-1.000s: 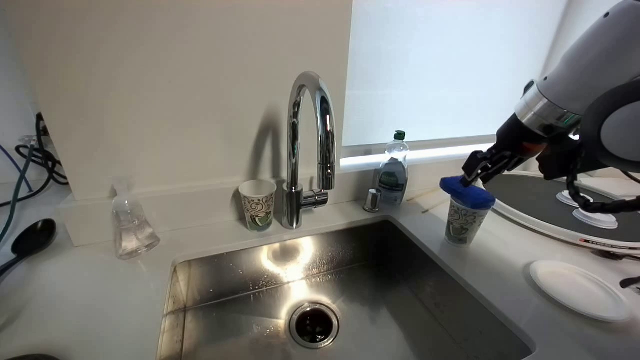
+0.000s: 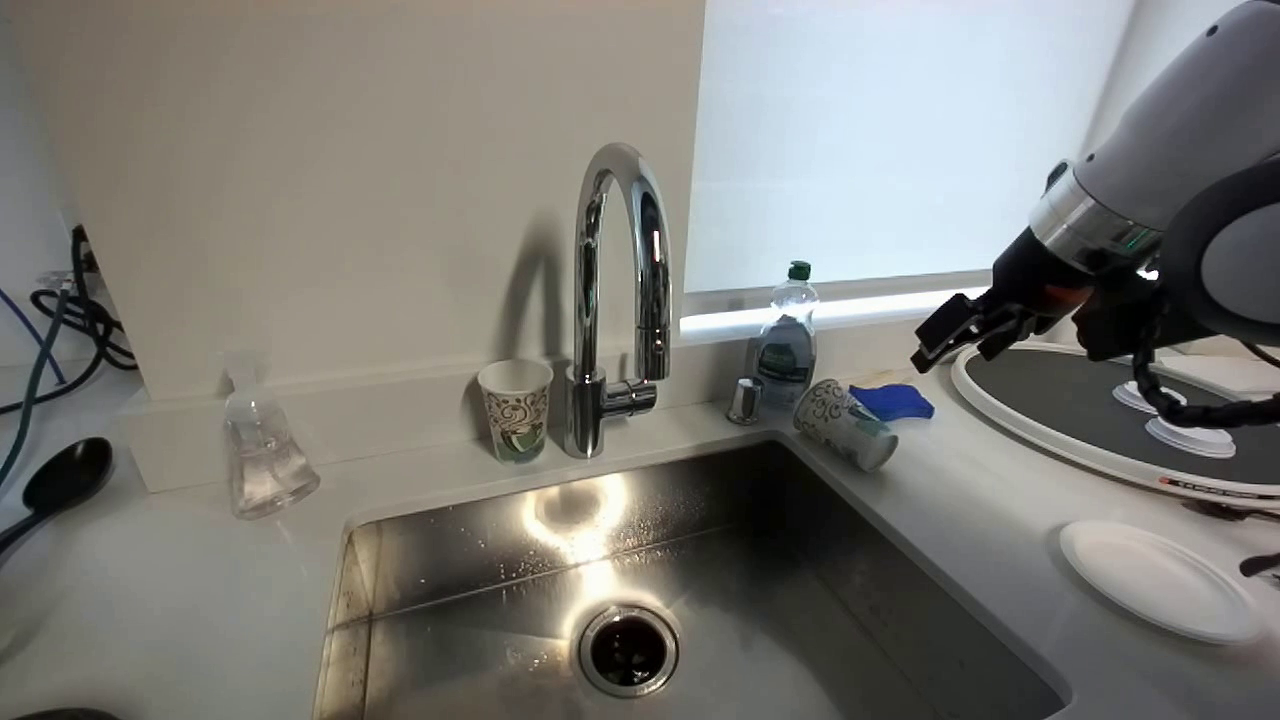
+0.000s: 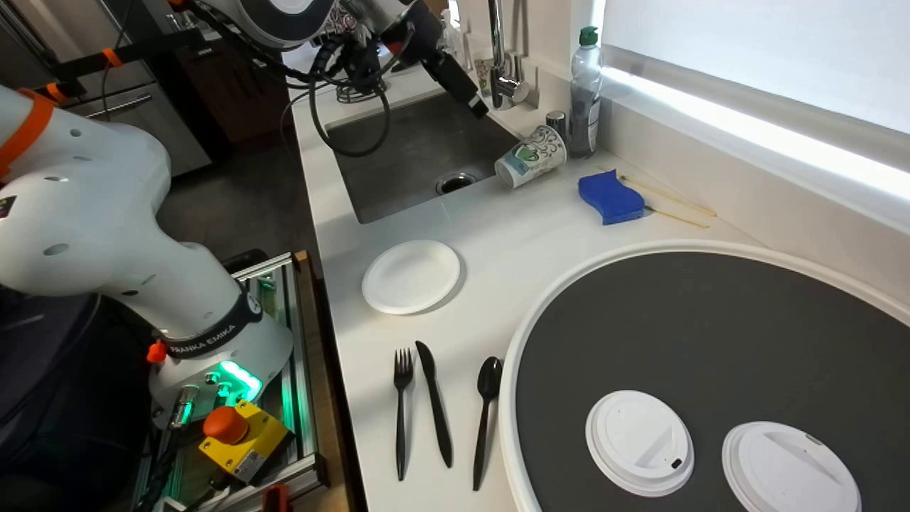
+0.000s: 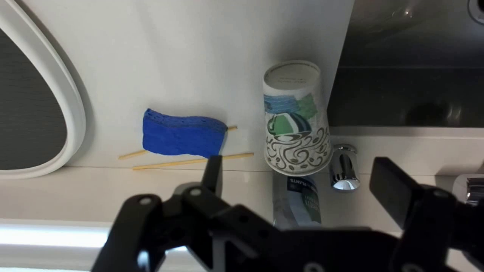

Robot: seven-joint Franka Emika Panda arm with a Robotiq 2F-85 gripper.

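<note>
A patterned paper cup (image 4: 295, 122) lies on its side on the counter beside the sink's edge, its base turned toward the front. Near it a blue sponge (image 3: 611, 197) rests on the counter over two thin wooden sticks (image 4: 195, 163). My gripper (image 2: 954, 342) hangs in the air above this area, open and with nothing between its fingers. In the wrist view the fingers (image 4: 393, 192) stand wide apart, with the cup seen beyond the gap. A second paper cup (image 2: 518, 412) stands upright left of the faucet (image 2: 588, 300).
A dish soap bottle (image 2: 787, 342) and a small chrome cap (image 2: 745, 402) stand behind the lying cup. A white plate (image 3: 411, 276), black cutlery (image 3: 436, 405) and a round grey board (image 3: 708, 341) with white lids occupy the counter. The sink (image 2: 708, 576) is empty.
The sponge has gone from atop the upright cup, under my gripper, to the counter behind. That cup has tipped over and moved back toward the soap bottle. My gripper has opened and shifted slightly.
</note>
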